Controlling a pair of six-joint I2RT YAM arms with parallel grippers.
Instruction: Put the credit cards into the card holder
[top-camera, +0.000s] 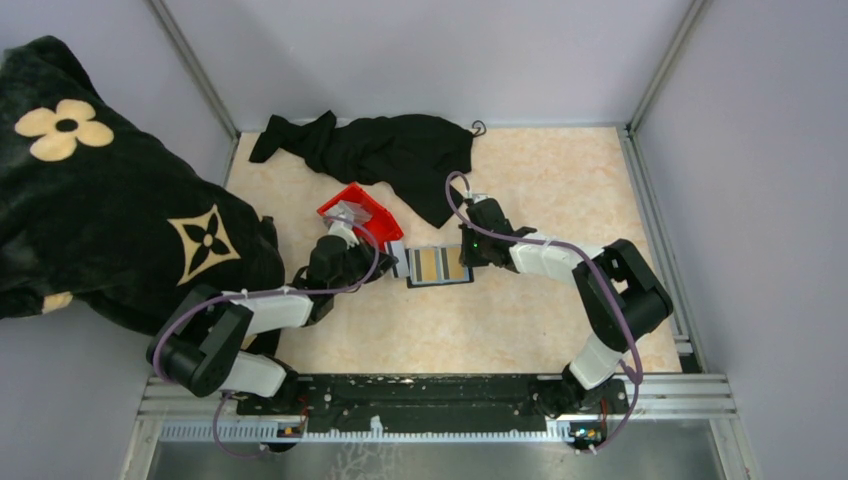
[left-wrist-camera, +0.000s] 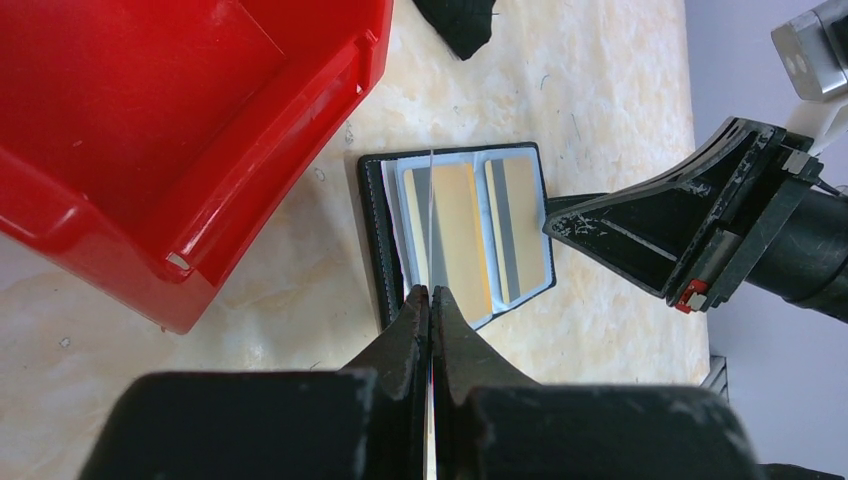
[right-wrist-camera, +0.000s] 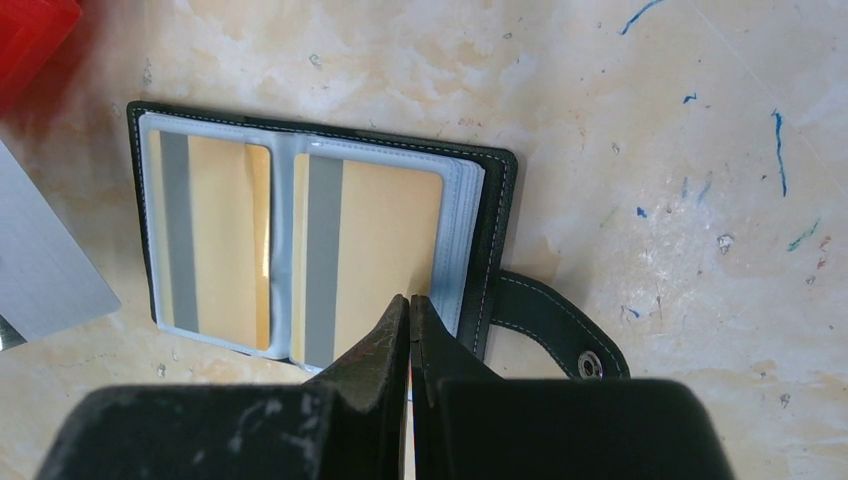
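Note:
The black card holder (top-camera: 440, 282) lies open on the table, its pale sleeves holding gold cards (right-wrist-camera: 370, 240) with grey stripes. My left gripper is shut on a thin card (left-wrist-camera: 431, 210), seen edge-on in the left wrist view and as a pale grey face (right-wrist-camera: 45, 260) at the left of the right wrist view, just beside the holder. My right gripper is shut, its tips over the edge of the holder's right-hand sleeves, with no card visible between them.
A red tray (top-camera: 390, 225) with clear items sits behind my left gripper. A black cloth (top-camera: 400, 150) lies along the back, and a large black cushion (top-camera: 120, 200) fills the left. The front and right of the table are clear.

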